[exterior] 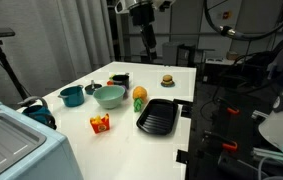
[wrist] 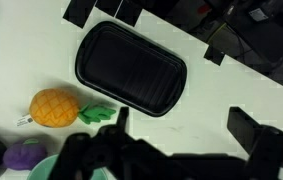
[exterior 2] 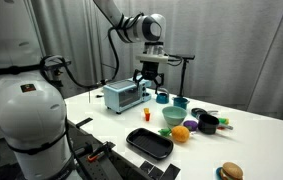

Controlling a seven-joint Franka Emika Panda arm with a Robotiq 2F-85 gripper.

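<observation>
My gripper is open, with nothing between its spread fingers. It hangs high above the table, clear of everything on it. In the wrist view, a black rectangular tray (wrist: 131, 68) lies ahead of the fingers, empty. Beside the tray is an orange toy pineapple (wrist: 54, 107) with green leaves. A pale green bowl (exterior: 109, 96) stands left of the pineapple in exterior view 1. Left of the tray there, a red and yellow object (exterior: 100, 124) sits on the white table. A toy burger (exterior 2: 231, 171) rests apart near the table's edge.
A white and blue box-like appliance (exterior: 21, 145) occupies the near left in exterior view 1. Teal pots (exterior: 72, 96), a dark pot (exterior 2: 208, 124) and a purple toy (wrist: 25, 154) cluster by the bowl. The table between tray and burger is clear.
</observation>
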